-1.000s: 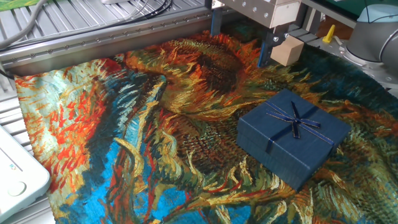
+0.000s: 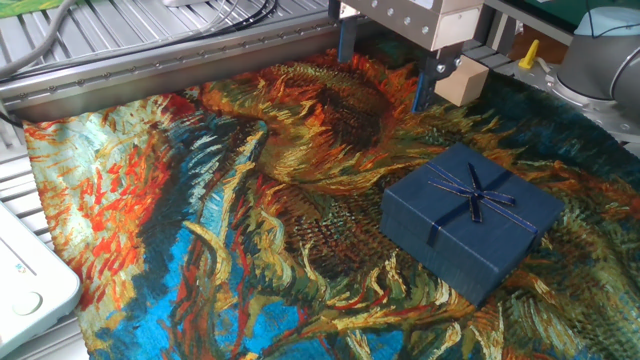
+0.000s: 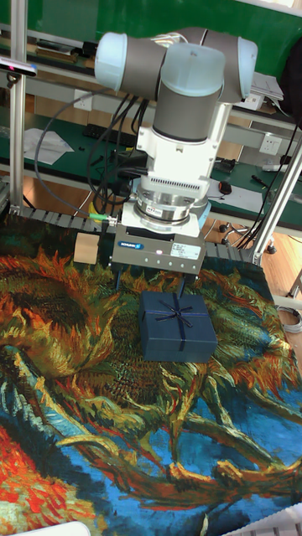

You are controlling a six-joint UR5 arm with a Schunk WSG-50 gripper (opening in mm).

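A dark blue gift box [image 2: 470,225] with a ribbon bow on its lid rests upright on the patterned cloth. My gripper [image 2: 383,84] hangs over the cloth behind the box, apart from it. Its two dark fingers point down and stand wide apart, with nothing between them. In the other exterior view the gripper [image 3: 149,287] appears at the far side of the box [image 3: 179,329], which hides part of one finger's lower end. A small tan block [image 2: 462,82] shows close beside one finger; whether they touch cannot be told.
The dragon-like patterned cloth [image 2: 330,215] covers most of the table and has free room left of the box. A metal rail [image 2: 170,78] bounds the far side. A white device [image 2: 30,285] sits at the left edge, and a yellow piece [image 2: 529,55] stands near the arm base.
My gripper has shifted very slightly downward in the exterior view. Its fingers keep their wide spacing, while the gift box and tan block stay put.
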